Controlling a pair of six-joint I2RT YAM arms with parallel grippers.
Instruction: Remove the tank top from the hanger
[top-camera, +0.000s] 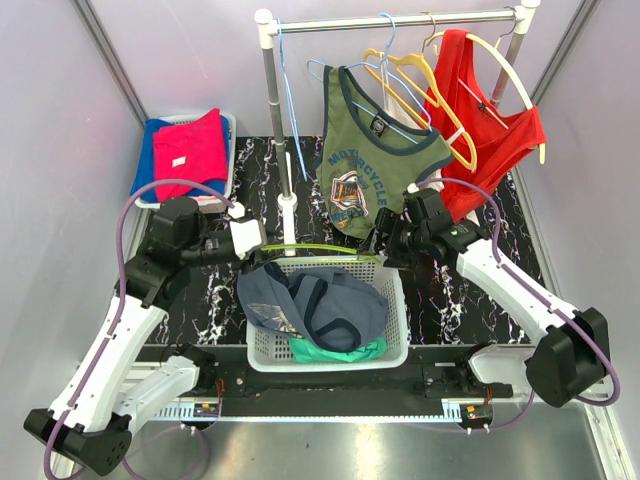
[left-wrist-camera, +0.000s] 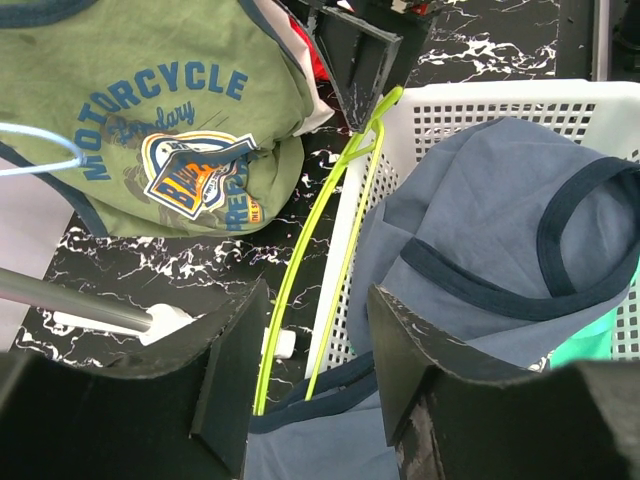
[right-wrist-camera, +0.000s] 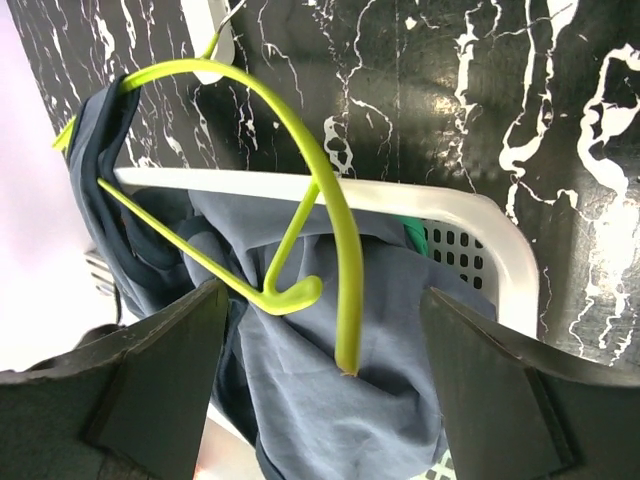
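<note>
A grey-blue tank top (top-camera: 345, 300) with dark trim lies mostly in the white basket. The yellow-green hanger (top-camera: 318, 247) stretches along the basket's back edge. At its left end, a dark-trimmed strap (right-wrist-camera: 98, 125) of the tank top loops around it. My left gripper (top-camera: 262, 252) is at that end; its fingers (left-wrist-camera: 225, 370) stand apart, with the hanger's end and dark trim showing between them. Around the hanger's bare right end is my right gripper (top-camera: 382, 248), open, the curved tip (right-wrist-camera: 347, 330) between its fingers without visible contact.
The white basket (top-camera: 400, 325) also holds a green cloth (top-camera: 340, 351). Behind it, a rack (top-camera: 400, 20) carries a green tank top (top-camera: 365, 150), a red top (top-camera: 475, 120) and several hangers. A basket of folded red and blue clothes (top-camera: 190, 150) stands back left.
</note>
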